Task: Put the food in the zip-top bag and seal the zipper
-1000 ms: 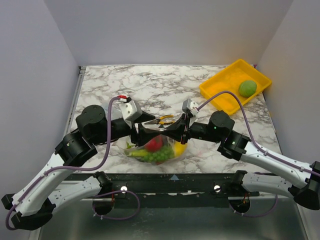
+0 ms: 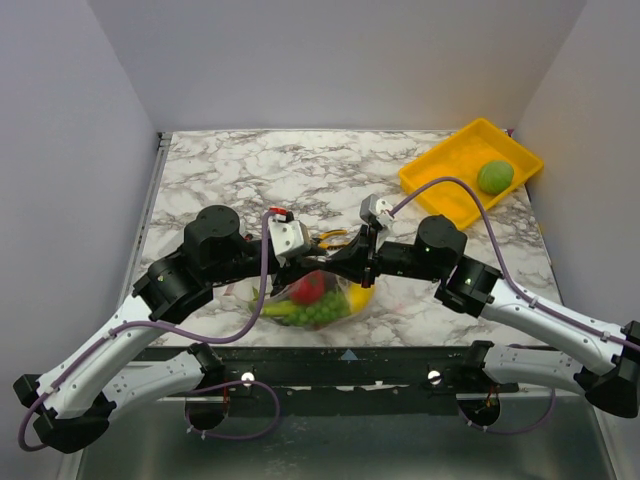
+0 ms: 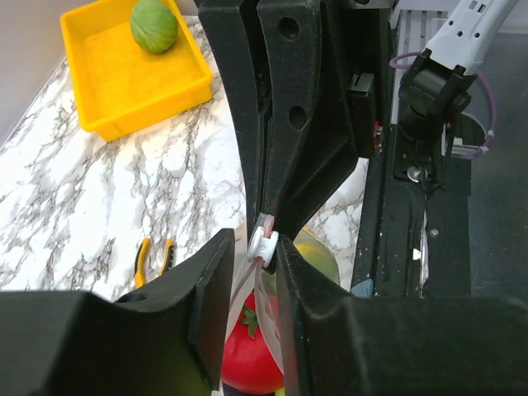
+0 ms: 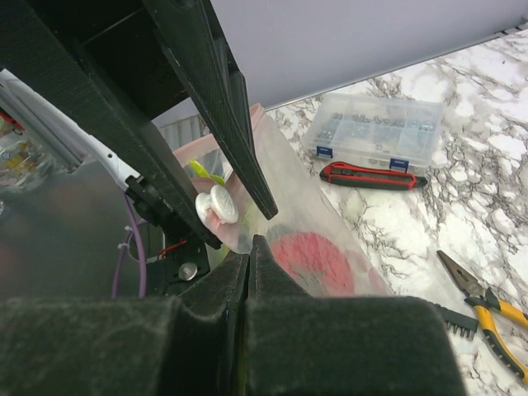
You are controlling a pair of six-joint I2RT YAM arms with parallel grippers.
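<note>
The clear zip bag (image 2: 345,318) stands at the table's front middle with a red tomato (image 3: 250,359), green grapes (image 2: 322,310), a green pepper (image 2: 275,310) and a yellow item (image 2: 360,297) inside. A white slider (image 3: 264,245) sits on its top strip, close to my right gripper. My left gripper is part open, its two fingers to either side of the strip and the slider near their tips. My right gripper is shut at the bag's top edge; whether film lies between its fingers cannot be made out.
A yellow bin (image 2: 455,165) with a green round vegetable (image 2: 495,177) stands back right. Yellow-handled pliers (image 4: 487,313), a red-and-black cutter (image 4: 371,176) and a clear parts box (image 4: 375,128) lie behind the bag. The rear table is mostly bare.
My left gripper has moved right along the bag's top, close up to the right gripper, its wrist turning. The right arm and the food have stayed put.
</note>
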